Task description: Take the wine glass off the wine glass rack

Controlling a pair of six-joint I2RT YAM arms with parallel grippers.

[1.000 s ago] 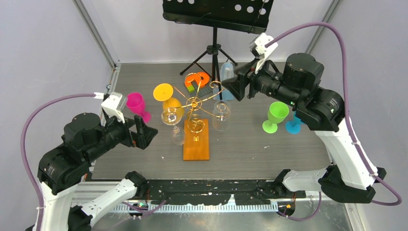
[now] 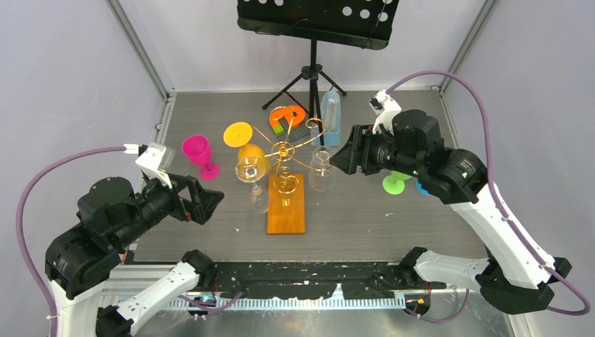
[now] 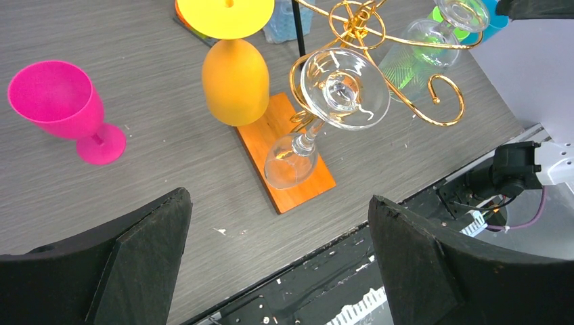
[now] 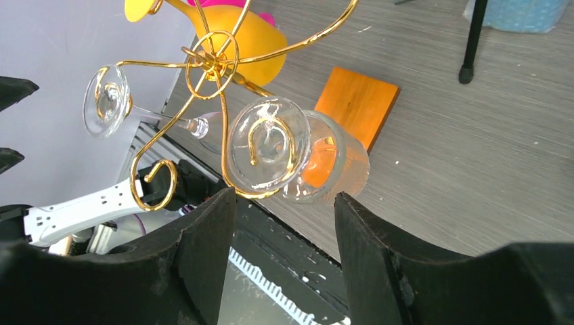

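Observation:
The gold wire rack (image 2: 282,151) stands on a wooden base (image 2: 286,210) mid-table. From its arms hang two clear wine glasses upside down: one on the left (image 3: 340,91), one on the right (image 4: 267,145). A yellow-orange glass (image 3: 235,84) hangs there too. My left gripper (image 2: 205,205) is open and apart from the rack, at the left of the near clear glass. To the right of the other clear glass, my open right gripper (image 2: 344,167) points at it. Nothing lies between the fingers in the right wrist view.
A pink goblet (image 2: 200,154) stands at left. Green (image 2: 394,184) and blue goblets are partly hidden behind the right arm. A black music stand (image 2: 313,70) and a blue bottle-like object (image 2: 331,116) are at the back. The front tabletop is mostly bare.
My right gripper has come down toward the front, now level with the right clear glass, and its arm covers more of the green and blue goblets. The left gripper has shifted slightly left.

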